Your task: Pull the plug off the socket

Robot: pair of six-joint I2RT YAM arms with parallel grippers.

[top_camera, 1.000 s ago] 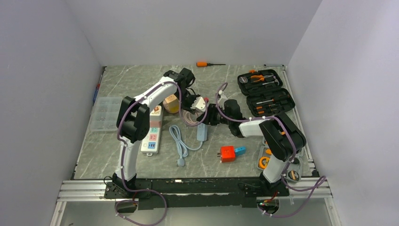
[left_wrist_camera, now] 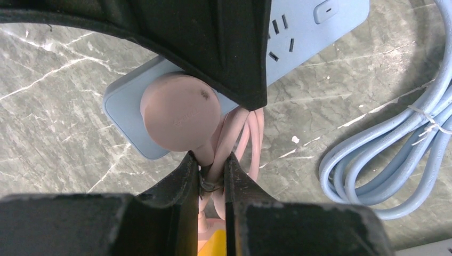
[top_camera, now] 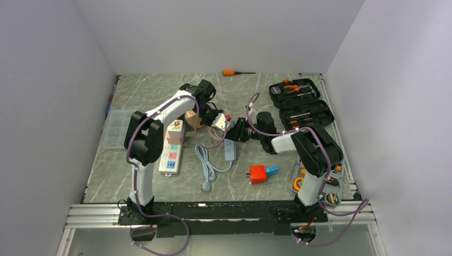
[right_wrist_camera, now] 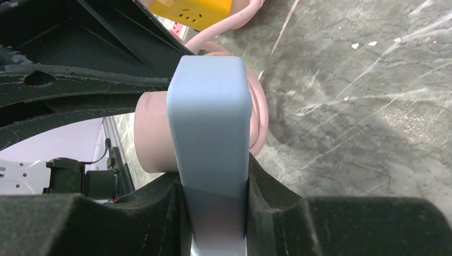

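The pale blue power strip [top_camera: 230, 149] lies near the table's middle with a pink plug [left_wrist_camera: 180, 112] at one end. My right gripper is shut on the strip, which fills the right wrist view's middle. My left gripper is over the pink cord just behind the plug head, its fingers close round the cord; whether they grip it I cannot tell. The pink cable coil lies beneath, partly hidden.
A white power strip [top_camera: 169, 160] and yellow object [top_camera: 192, 117] lie left, a blue cable [top_camera: 207, 170] in front, a red adapter [top_camera: 258, 174] front right, tool cases [top_camera: 304, 114] at right.
The left arm has shifted slightly left and toward the front over the last second. The right arm and strip have moved only slightly.
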